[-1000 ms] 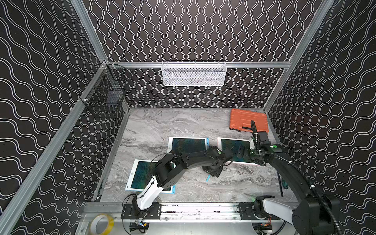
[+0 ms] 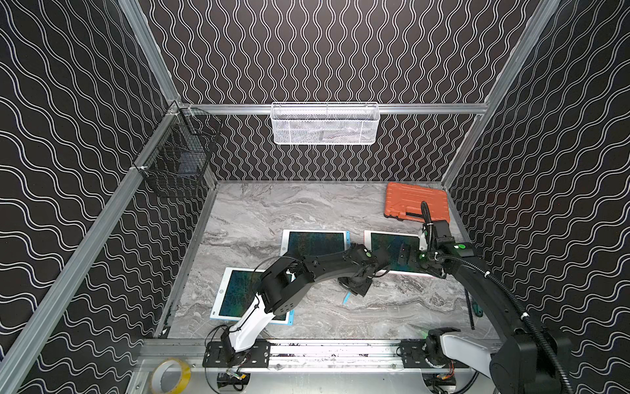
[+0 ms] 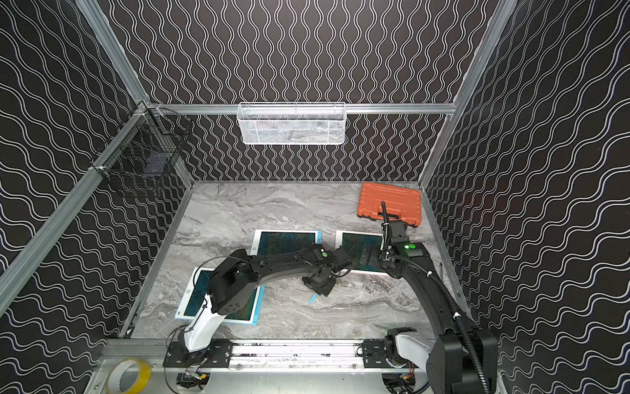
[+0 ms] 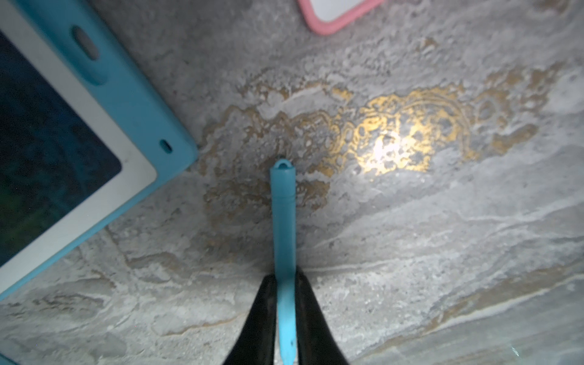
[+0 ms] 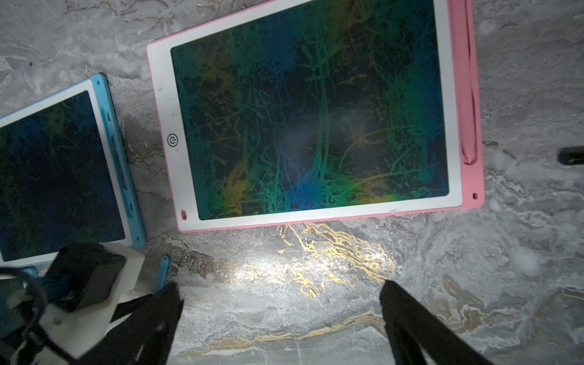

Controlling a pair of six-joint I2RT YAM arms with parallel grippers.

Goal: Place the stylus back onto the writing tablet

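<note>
The blue stylus (image 4: 284,225) runs lengthwise in the left wrist view, over bare marble. Both fingertips of my left gripper press against its sides, so the gripper is shut on it. Whether the stylus still touches the table cannot be told. A blue-edged writing tablet (image 4: 143,130) is at the upper left there, apart from the stylus. My right gripper is open and empty, over the table by the pink-edged tablet (image 5: 310,214). A pink stylus (image 5: 467,103) seems to sit in that tablet's side slot.
Another blue-edged tablet (image 2: 229,292) lies at the front left, partly under the left arm. An orange case (image 2: 416,200) sits at the back right. A black pen-like object (image 2: 469,308) and a green item (image 2: 477,308) lie by the right wall. The back left is clear.
The visible end of the stylus has shifted slightly left along with a small motion of my left gripper. The right arm looks unmoved.
</note>
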